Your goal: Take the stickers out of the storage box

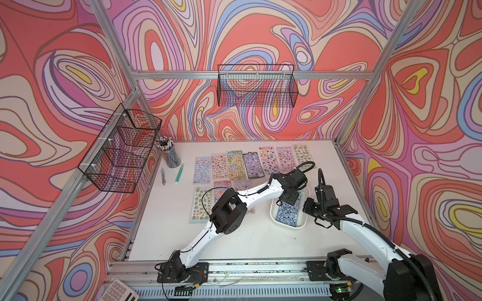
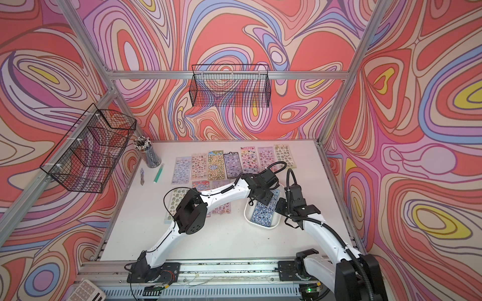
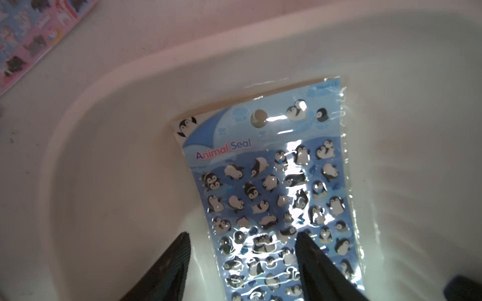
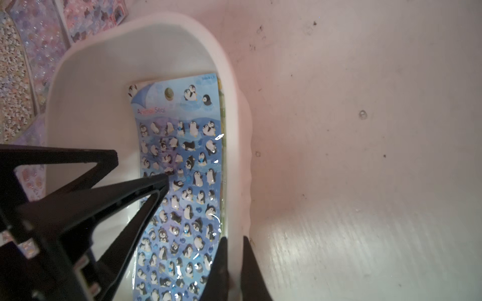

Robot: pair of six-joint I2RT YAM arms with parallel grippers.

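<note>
The white storage box stands on the right half of the table. Inside lies a blue penguin sticker sheet in a clear sleeve, marked "Animal Seal". A thin yellowish edge beneath it shows along the box's right wall in the right wrist view. My left gripper is open over the sheet's upper part, with its two fingers apart and nothing held between them. My right gripper is shut on the box's right rim, one finger on each side of the thin wall.
Several sticker sheets lie in rows behind and left of the box. A pen cup, a thin green pen and a small silver tool are further left. The table's front middle is bare.
</note>
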